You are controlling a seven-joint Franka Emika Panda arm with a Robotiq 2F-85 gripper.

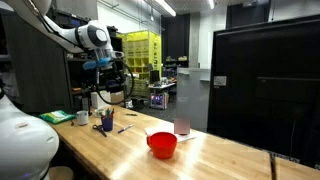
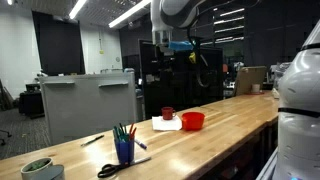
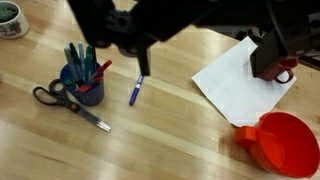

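Note:
My gripper is over the table, its two dark fingers spread apart with no object visible between them. In the first exterior view it hangs well above the tabletop. A red pot with a side handle sits at the lower right of the wrist view. Close by, a red mug stands on white paper, partly covered by the right finger. On the left, a dark blue cup holds several pens and markers. A blue pen lies on the bare wood beside it.
Black-handled scissors lie against the pen cup. A small potted plant is at the wrist view's upper-left corner. The wooden table has free room to the right of the red pot in the first exterior view.

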